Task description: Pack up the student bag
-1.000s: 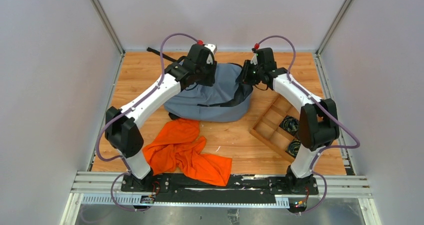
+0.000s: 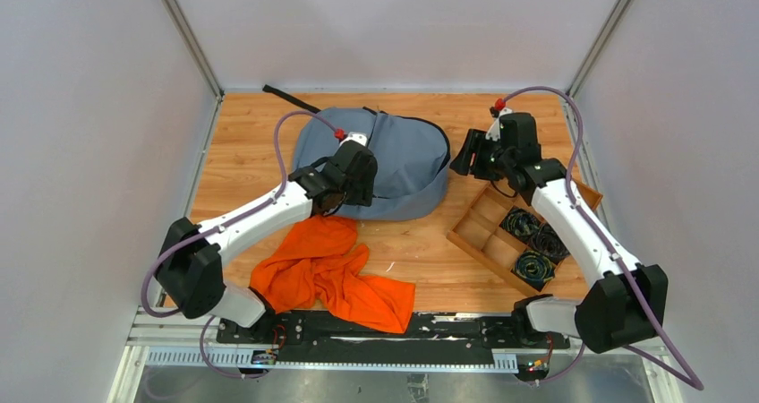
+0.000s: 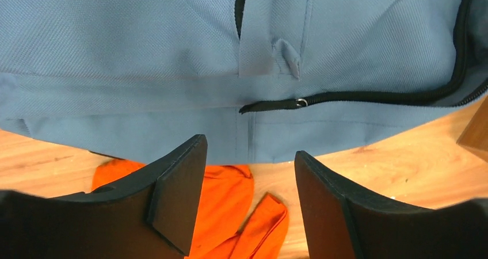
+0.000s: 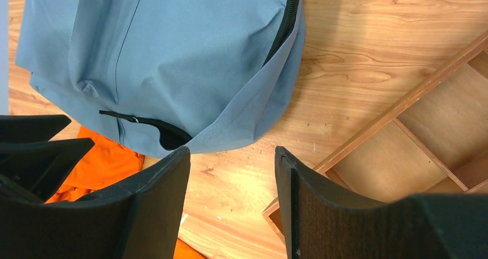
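Observation:
A grey-blue bag point(image 2: 403, 161) lies flat at the back middle, with a black zipper point(image 3: 380, 98) along its front and side. My left gripper point(image 2: 356, 197) hangs over the bag's front part; in its wrist view the fingers point(image 3: 172, 195) are apart with nothing between them. My right gripper point(image 2: 465, 157) is at the bag's right, open and empty, its fingertips point(image 4: 175, 161) in view. An orange cloth point(image 2: 358, 295) lies in front of the bag. Dark coiled bundles point(image 2: 533, 267) sit in a wooden compartment box at the right.
The wooden box point(image 2: 474, 251) stands right of the bag, several compartments empty. Bare table point(image 2: 412, 260) shows between cloth and box. A black strap point(image 2: 286, 97) sticks out at the back left.
Both arms have drawn back from the bag's upper middle: my left gripper down toward the front, my right one rightward. The bag's right side lies more closed over its dark opening.

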